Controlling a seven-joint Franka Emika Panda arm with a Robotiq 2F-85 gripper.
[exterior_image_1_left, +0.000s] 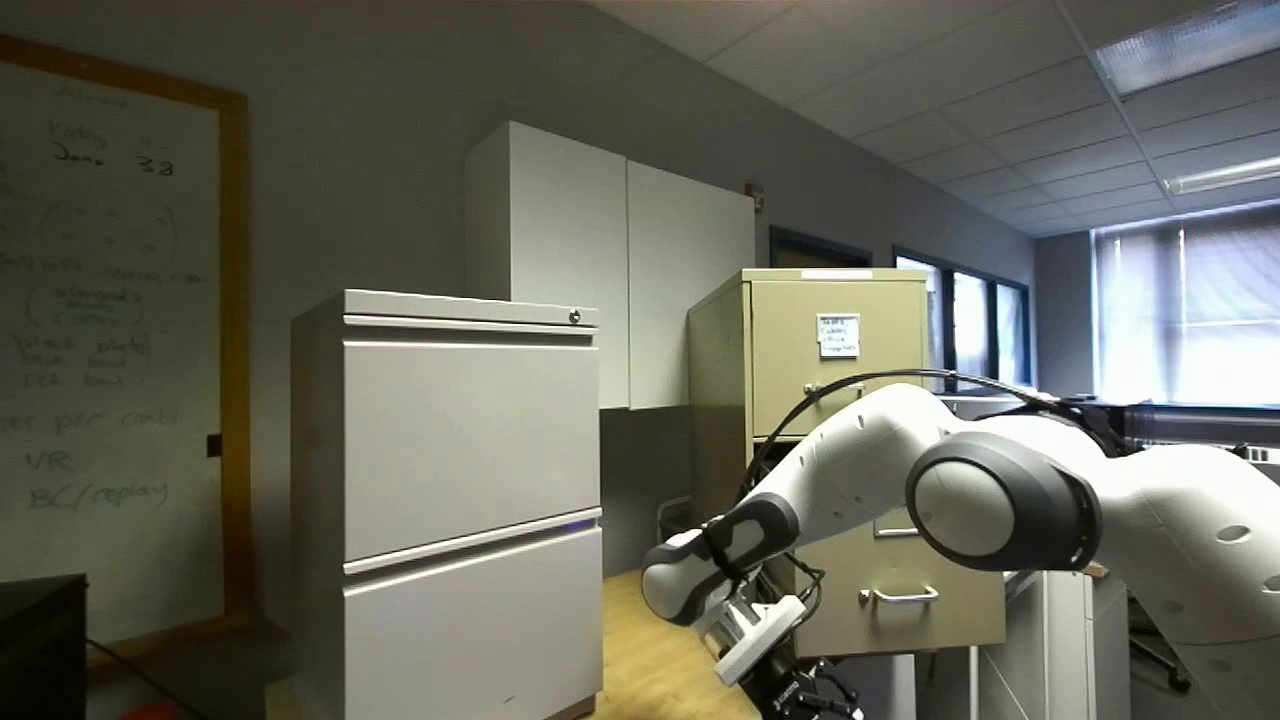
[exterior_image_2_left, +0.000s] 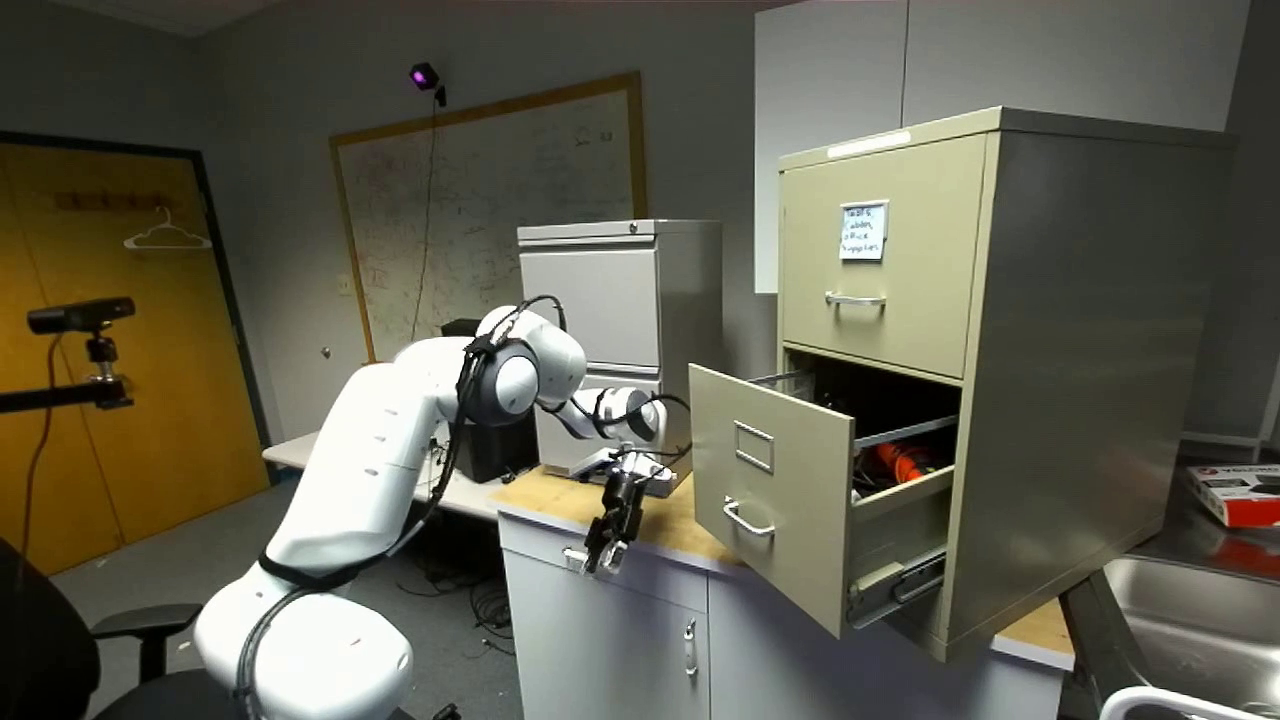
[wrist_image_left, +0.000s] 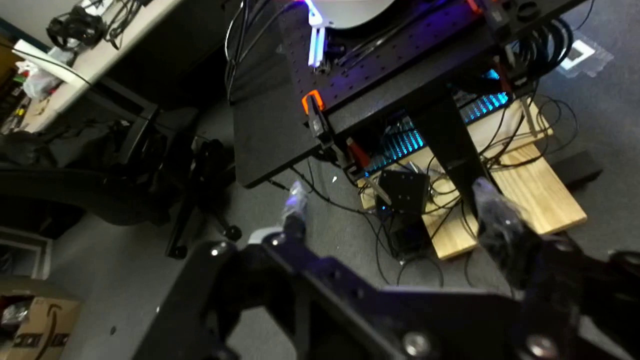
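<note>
In the wrist view my gripper is open, its two blurred fingers well apart and only the distant floor and table between them. Exterior view 2 has the gripper tilted downward, in front of the counter edge and left of the pulled-out drawer. This beige drawer belongs to the tall filing cabinet and has a silver handle on its front. Orange items lie inside. A gap separates the gripper from the drawer. In exterior view 1 the gripper is low, partly cut off.
A light grey two-drawer cabinet stands shut on the wooden counter. To the right of the beige cabinet is a sink. Below the wrist camera are a black table and loose cables; open floor lies left of the counter.
</note>
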